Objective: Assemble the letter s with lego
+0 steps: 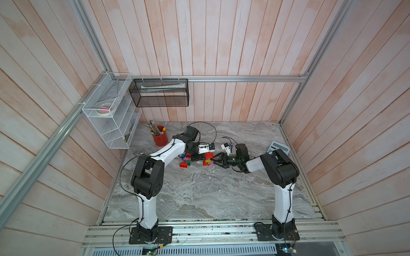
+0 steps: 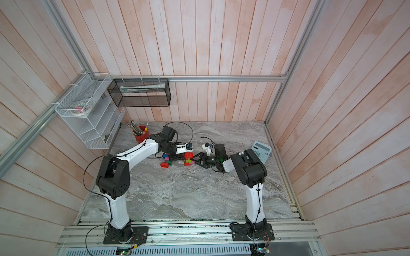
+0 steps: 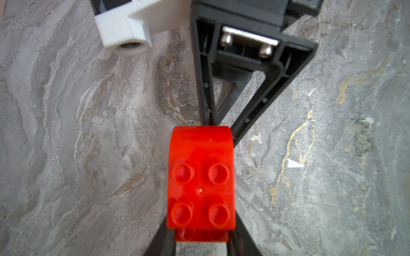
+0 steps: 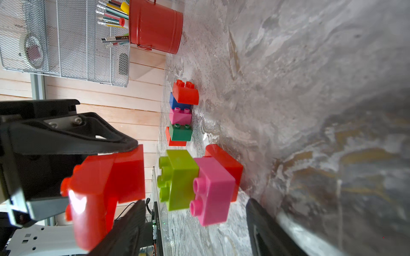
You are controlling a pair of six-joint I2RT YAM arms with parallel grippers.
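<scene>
My left gripper [image 1: 202, 156] is shut on a red curved-top brick [image 3: 200, 183], whose studs face its wrist camera. In the right wrist view, this red brick [image 4: 106, 187] appears on the left side of a lime brick [image 4: 181, 179], with a narrow visible gap between them. A pink brick [image 4: 215, 189] adjoins the lime one, and another red brick [image 4: 226, 164] lies behind, nearest the table. Open fingers of my right gripper point at this cluster from the right, the pink brick in line between them. The held brick does not touch the cluster.
Left of the cluster stand several loose bricks, among them a green brick [image 4: 180, 132] and a blue brick [image 4: 179, 102]. A red pencil bucket [image 1: 160, 137] is at the back left, a calculator [image 2: 261, 151] at the right. The front table is clear.
</scene>
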